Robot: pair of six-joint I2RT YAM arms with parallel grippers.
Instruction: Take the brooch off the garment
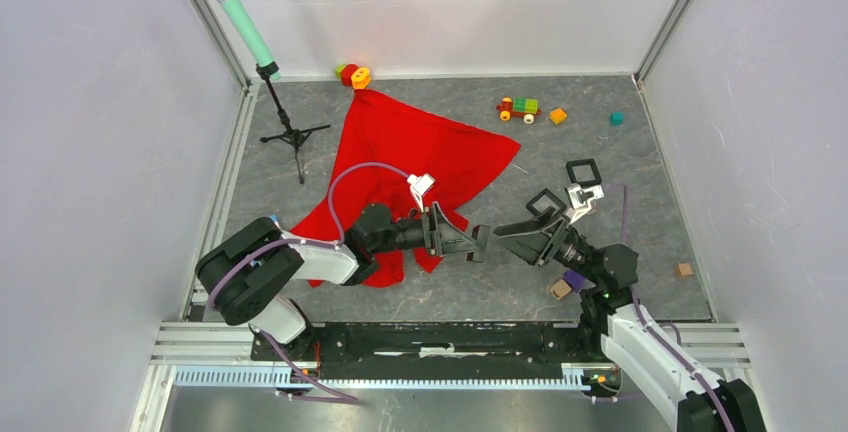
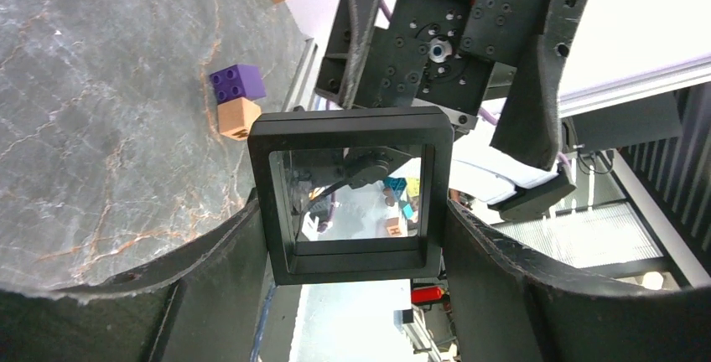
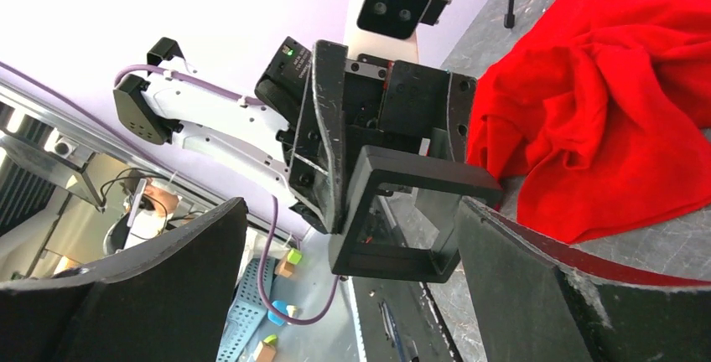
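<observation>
A black square frame [image 2: 352, 264] is pinched between the fingers of my left gripper [image 1: 465, 240], clear of the cloth. The red garment [image 1: 425, 147] lies spread behind and under the left arm, bunched near the left gripper in the right wrist view. Facing the frame from the right, my right gripper [image 1: 517, 244] is open. In the right wrist view the frame [image 3: 390, 262] appears ahead between the right fingers, not gripped by them. No brooch shows on the visible cloth; the part beneath the left arm is hidden.
Two more black frames [image 1: 582, 173] lie behind the right wrist. A wooden cube [image 1: 560, 289] and purple block [image 2: 238, 82] sit beneath the right arm. Toy blocks [image 1: 520, 107] are at the back; a tripod [image 1: 290, 135] stands back left. Grey floor between garment and right wall is mostly clear.
</observation>
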